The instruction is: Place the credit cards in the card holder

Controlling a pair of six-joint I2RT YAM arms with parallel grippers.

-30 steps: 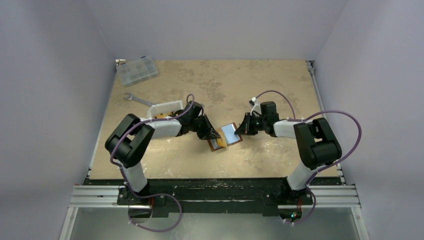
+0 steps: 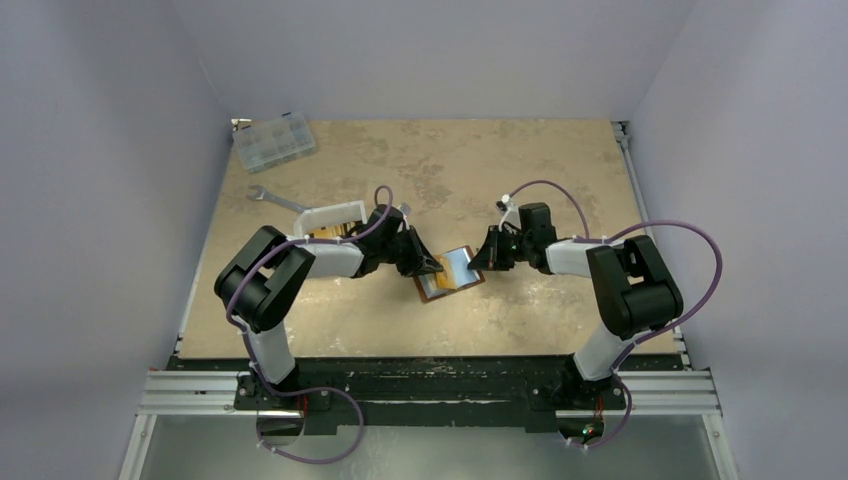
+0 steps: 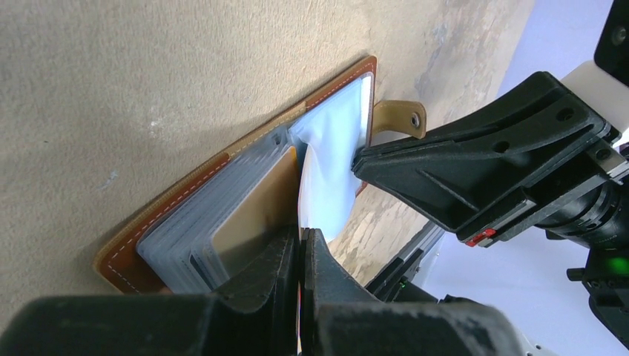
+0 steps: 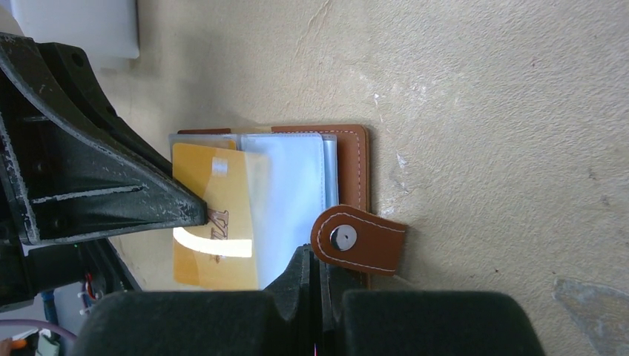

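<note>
The brown card holder [image 2: 428, 298] lies unfolded near the table's middle, its clear sleeves [image 3: 182, 245] fanned up in the left wrist view. My left gripper is shut on a gold card [image 4: 199, 178], which stands nearly edge-on in that view and lies over part of a pale blue-white sleeve [image 4: 289, 193]. Whether the card's edge is inside the sleeve cannot be made out. My right gripper is shut, tips at the sleeve's right edge beside the snap strap [image 4: 374, 245]; any thin plastic between its fingers is hidden.
A white box [image 2: 333, 215] with more gold cards [image 2: 335, 231] stands behind the left arm. Farther back lie a wrench [image 2: 278, 200] and a clear compartment case [image 2: 272, 142]. The table's back middle and right are bare.
My left gripper has shifted slightly right, carrying the gold card farther over the pale sleeve. The right gripper and the holder have stayed nearly in place.
</note>
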